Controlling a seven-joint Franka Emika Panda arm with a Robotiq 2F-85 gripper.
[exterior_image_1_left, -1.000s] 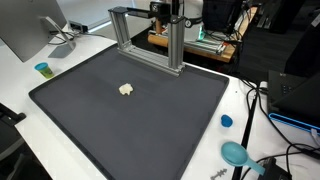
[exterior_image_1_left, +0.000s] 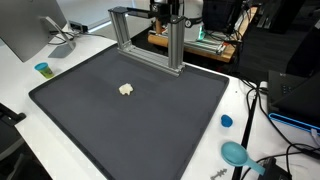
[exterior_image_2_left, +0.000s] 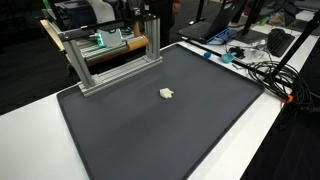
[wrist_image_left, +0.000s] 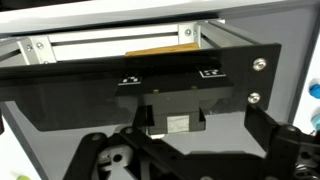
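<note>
My gripper is open in the wrist view, its dark fingers (wrist_image_left: 262, 126) spread to the left and right. Between them sits a black block with a grey square face (wrist_image_left: 178, 123), in front of a wide black panel (wrist_image_left: 70, 105). Whether the fingers touch the block cannot be told. Behind the panel are pale metal bars and an orange-brown strip (wrist_image_left: 162, 50). The exterior views show the arm up at the metal frame (exterior_image_1_left: 150, 57) at the mat's far end, the fingertips hard to make out. A small cream-coloured piece (exterior_image_2_left: 166, 93) lies alone on the dark mat (exterior_image_2_left: 150, 130).
Most of the mat is clear. A green-blue cup (exterior_image_1_left: 43, 70) stands beyond its left side. To the right are a teal ladle-like item (exterior_image_1_left: 238, 155), a blue round piece (exterior_image_1_left: 226, 121) and loose black cables (exterior_image_2_left: 270, 72).
</note>
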